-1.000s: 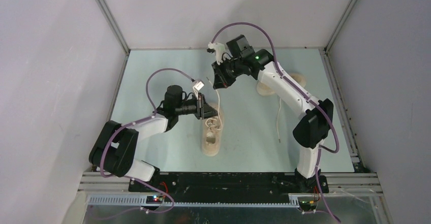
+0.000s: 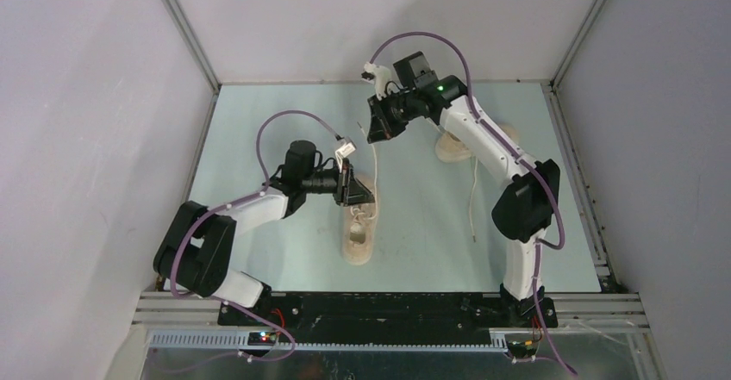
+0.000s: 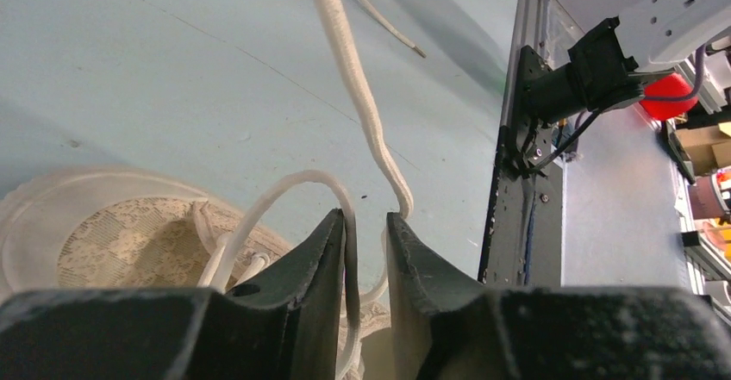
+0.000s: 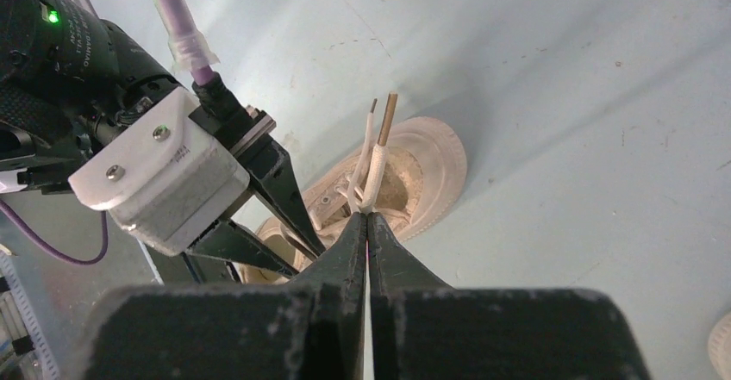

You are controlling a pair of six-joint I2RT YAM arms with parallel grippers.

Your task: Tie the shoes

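Observation:
The near shoe (image 2: 357,246), a beige one, lies on the table beneath my left gripper (image 2: 365,196). In the left wrist view that gripper stands open over the shoe, and a loop of shoelace (image 3: 349,251) arches over and runs down between its fingers, close to the left one. My right gripper (image 2: 376,139) is shut on a lace farther back; in the right wrist view the lace end (image 4: 376,173) with its brown tip sticks out past the fingertips. From there the lace (image 3: 362,96) runs down toward the shoe, passing by the left gripper's right finger. The lacing is partly hidden.
A second beige shoe (image 2: 452,148) lies at the back right, partly covered by the right arm, with its lace (image 2: 472,203) trailing forward. Table (image 2: 422,242) surface right of the near shoe is clear as far as the second shoe's lace. Walls enclose the sides and back.
Over the last second my left gripper has shifted slightly right and toward the front over the shoe. The right gripper has moved a little right and back, drawing the lace with it.

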